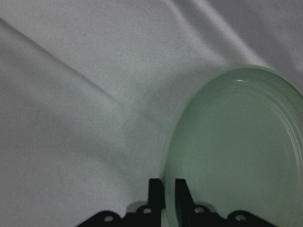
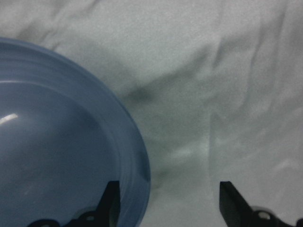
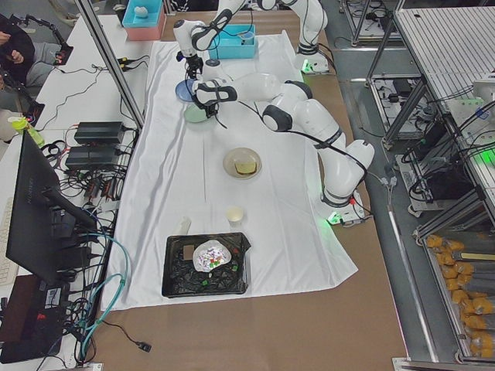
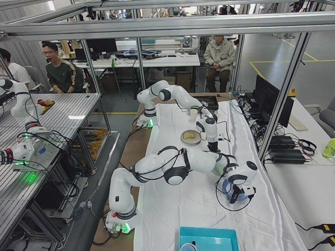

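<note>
A green plate [image 1: 236, 142] lies on the white cloth; my left gripper straddles its rim, one finger outside and one inside, close together, with the thin rim between them; whether it grips is unclear. A blue plate [image 2: 61, 142] lies beside it in the camera views. My right gripper is open over the blue plate's rim, one finger over the plate, the other over bare cloth.
A tan plate [image 3: 242, 163] holding a yellow item, a cup [image 3: 234, 215] and a black tray [image 3: 174, 270] stand on the cloth. A turquoise bin [image 4: 208, 236] is beyond the blue plate. The cloth's middle is largely clear.
</note>
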